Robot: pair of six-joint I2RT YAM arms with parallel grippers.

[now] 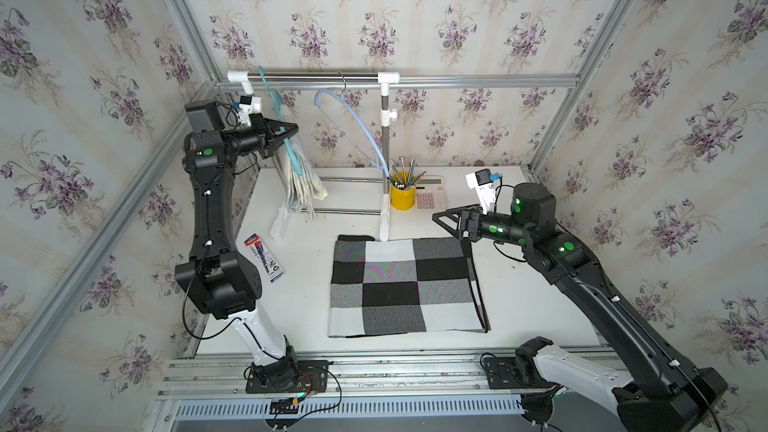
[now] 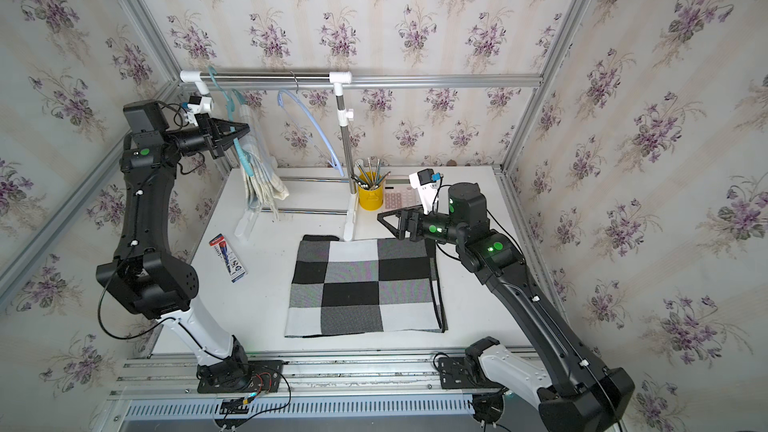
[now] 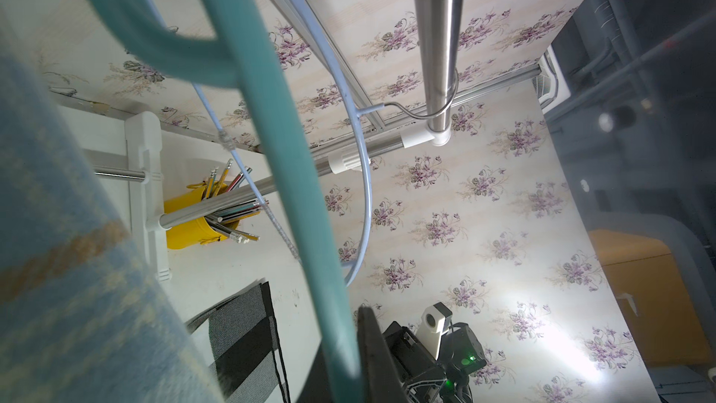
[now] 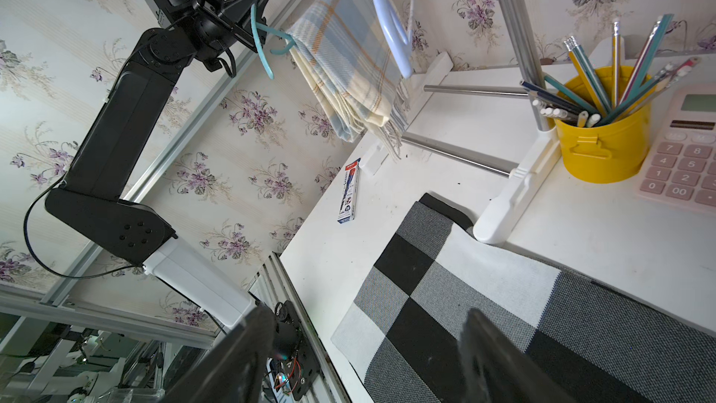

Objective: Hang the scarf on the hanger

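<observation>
A teal hanger (image 3: 279, 141) runs between the dark fingers of my left gripper (image 1: 286, 131), which is shut on its tube. The scarf (image 4: 346, 44), pale blue plaid with tan stripes and cream fringe, drapes from this hanger at the left of the rack. In the top left view, the hanger's upper end reaches the left part of the metal rod (image 1: 308, 77); whether it hooks over the rod I cannot tell. My right gripper (image 1: 440, 221) is open over the right side of the table, with nothing between its spread fingers.
A periwinkle hanger (image 1: 354, 118) hangs farther right on the rod, beside the rack's post. A yellow pencil cup (image 1: 402, 197) and a pink calculator (image 1: 431, 193) stand behind the checked cloth (image 1: 408, 284). A small box (image 1: 264, 257) lies at left.
</observation>
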